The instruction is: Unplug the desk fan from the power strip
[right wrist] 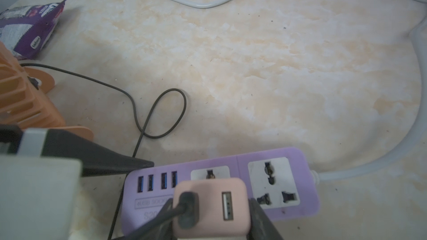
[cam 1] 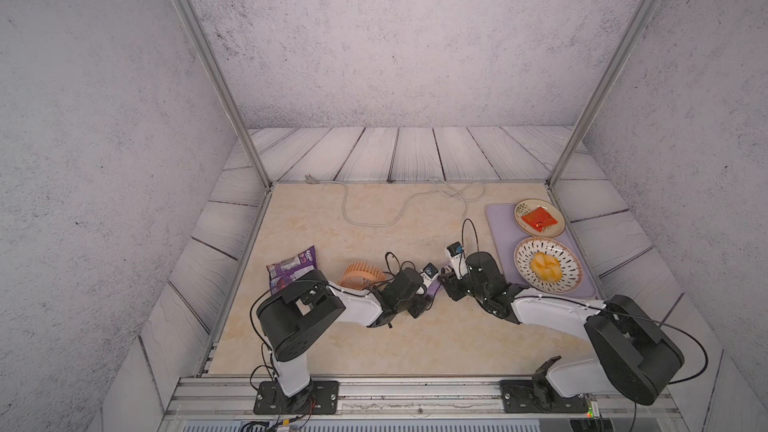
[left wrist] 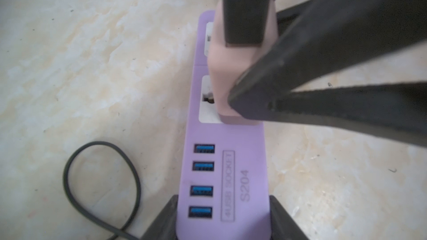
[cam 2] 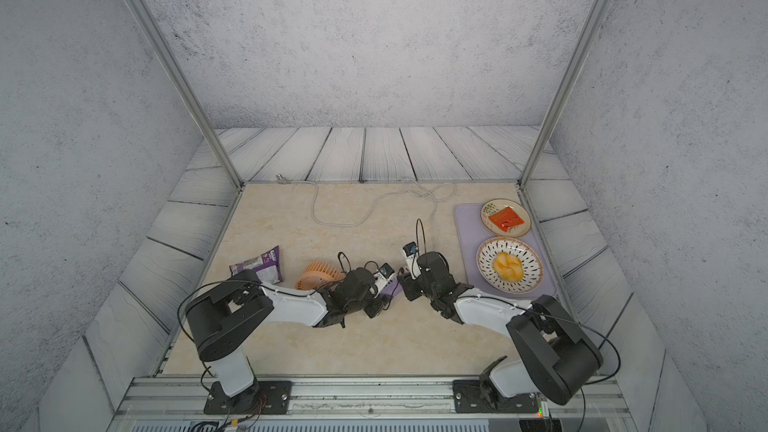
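Observation:
The lilac power strip [left wrist: 222, 160] lies on the table, its USB end between the fingers of my left gripper, which is shut on it. Over the sockets sits a pink plug with a black connector and cable; in the right wrist view, my right gripper is shut around the plug [right wrist: 235, 195]. Its underside is hidden, so I cannot tell whether the prongs are in the socket. The orange desk fan [cam 1: 361, 274] stands left of the strip, its dark cable [right wrist: 153, 106] looping across the table.
A purple snack bag [cam 1: 294, 265] lies at the left. The strip's white cord [right wrist: 378, 162] runs toward the back. On the right, a lilac tray [cam 1: 502, 228] bears two plates with food. The front of the table is clear.

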